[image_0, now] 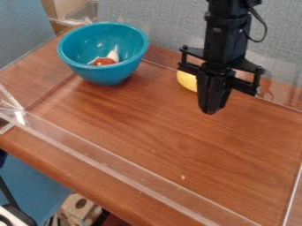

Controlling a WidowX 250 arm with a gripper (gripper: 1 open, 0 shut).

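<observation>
My black gripper [215, 97] hangs over the back right of the wooden table, pointing down, its fingers shut with nothing visible between them. Behind it a yellow banana-like object [188, 79] lies on the table, largely hidden by the gripper. A blue bowl [104, 71] sits at the back left, holding white and red items [105, 61].
The wooden table [154, 154] is clear across its middle and front. A grey wall bounds it at the back and clear strips run along its edges. Blue floor and some small parts lie below the front-left edge.
</observation>
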